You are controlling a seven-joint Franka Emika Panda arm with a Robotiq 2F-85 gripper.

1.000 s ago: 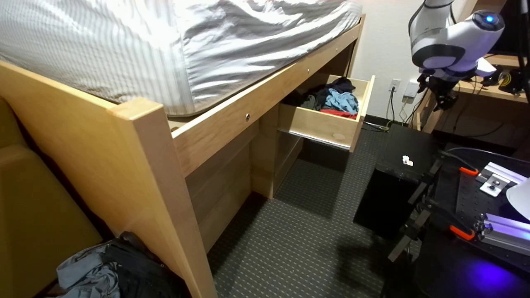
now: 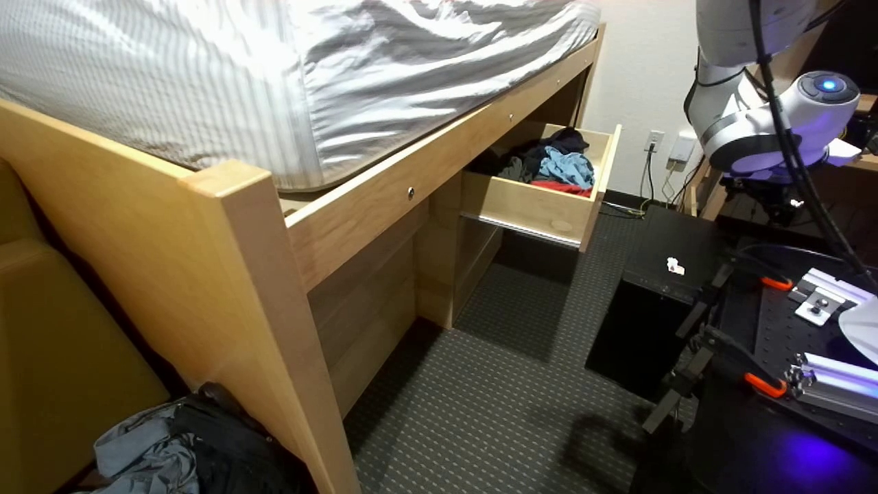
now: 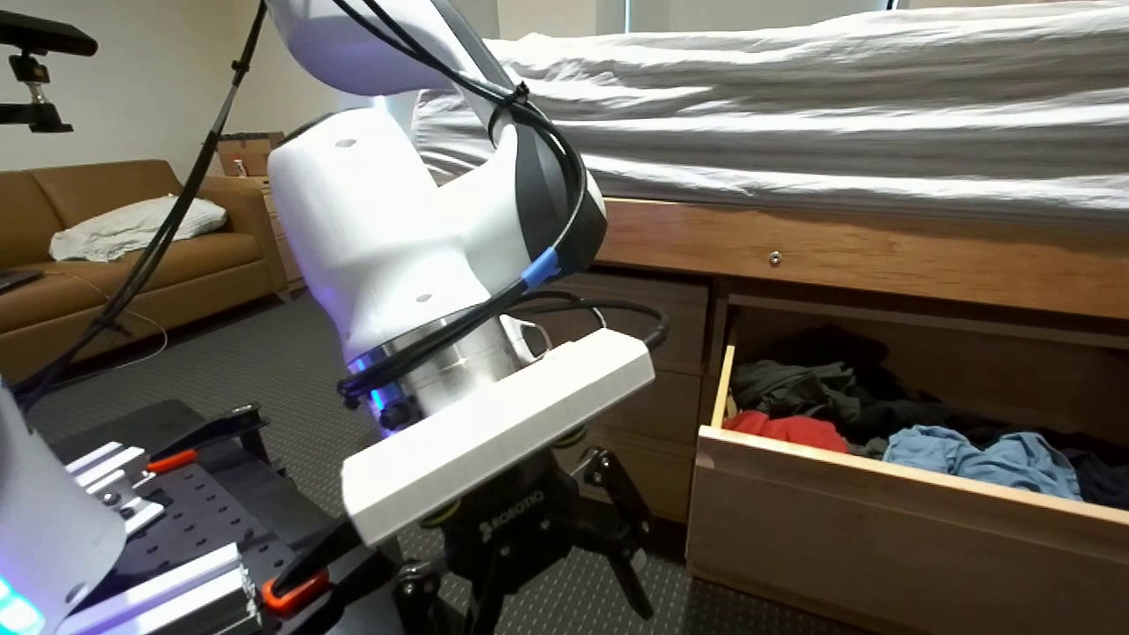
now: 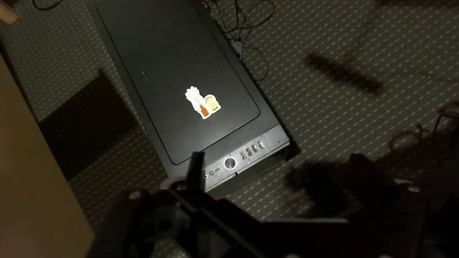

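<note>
My gripper (image 3: 561, 612) hangs open beside the bed, its dark fingers (image 3: 632, 584) spread apart. Seen from the wrist, the fingers (image 4: 196, 172) stand wide with no object between them, above a black computer case (image 4: 172, 64) with a colourful sticker. Under the bed, a wooden drawer (image 2: 518, 204) is pulled out. Inside it lie a light blue cloth (image 3: 984, 457), a red cloth (image 3: 785, 429) and dark clothes (image 3: 815, 386). The gripper is well apart from the drawer, to its left in exterior view 2.
The computer case (image 2: 671, 247) stands on the carpet between the drawer and the black robot table (image 2: 741, 387). Orange-tipped clamps (image 2: 767, 385) and metal rails sit on that table. A pile of dark and grey cloth (image 2: 156, 453) lies by the bedpost. Carpet beside the bed is clear.
The arm's wrist and gripper have come down and shifted right in exterior view 1. The drawer and the clothes look unchanged.
</note>
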